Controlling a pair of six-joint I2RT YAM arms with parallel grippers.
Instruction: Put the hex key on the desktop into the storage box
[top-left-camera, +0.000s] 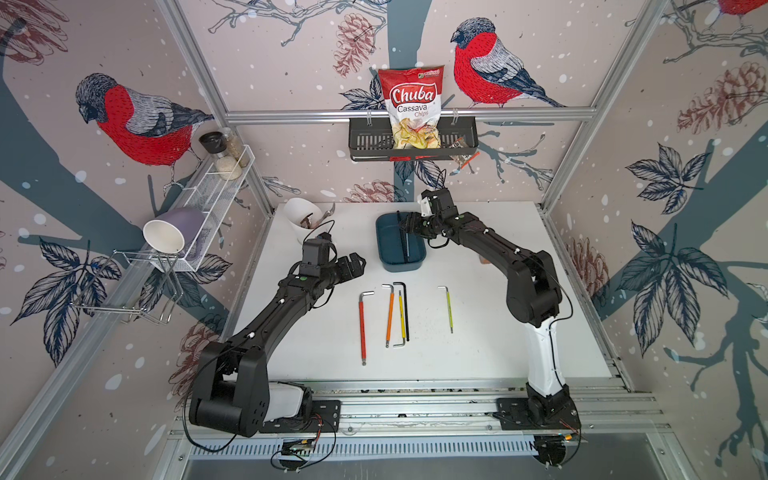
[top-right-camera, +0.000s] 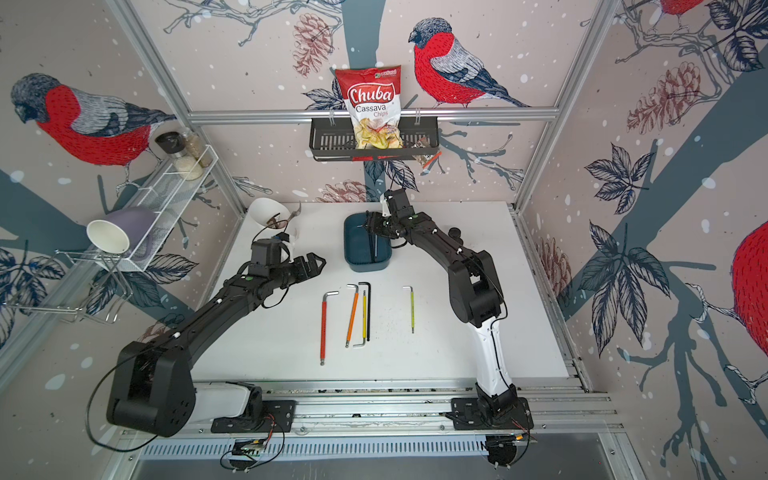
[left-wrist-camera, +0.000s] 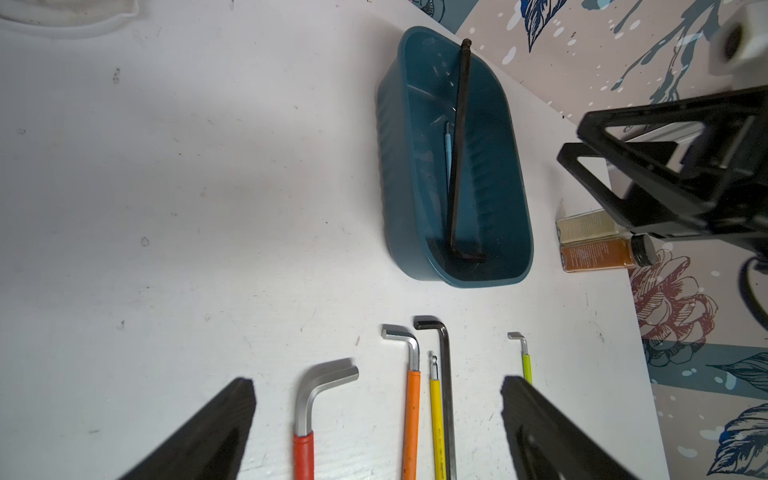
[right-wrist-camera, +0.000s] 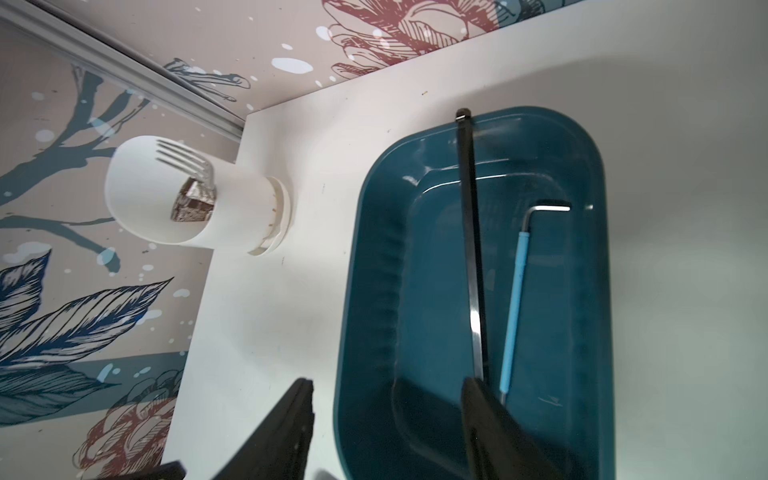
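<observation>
The teal storage box (top-left-camera: 389, 263) stands toward the back of the white desktop. Inside it lie a long black hex key (right-wrist-camera: 471, 240), its end up over the far rim, and a short blue one (right-wrist-camera: 516, 296). On the desktop in front are a red hex key (top-left-camera: 362, 328), an orange one (top-left-camera: 389, 316), a yellow one (top-left-camera: 402, 316), a black one (top-left-camera: 406, 313) and a lime one (top-left-camera: 449, 310). My right gripper is open above the box, holding nothing. My left gripper stands open, apart from the keys, left of the box.
A white cup (top-left-camera: 301, 214) with cutlery lies at the back left. Jars (left-wrist-camera: 600, 254) stand on the right side of the desktop. A rack with a chips bag (top-left-camera: 413, 112) hangs on the back wall. The front right of the desktop is clear.
</observation>
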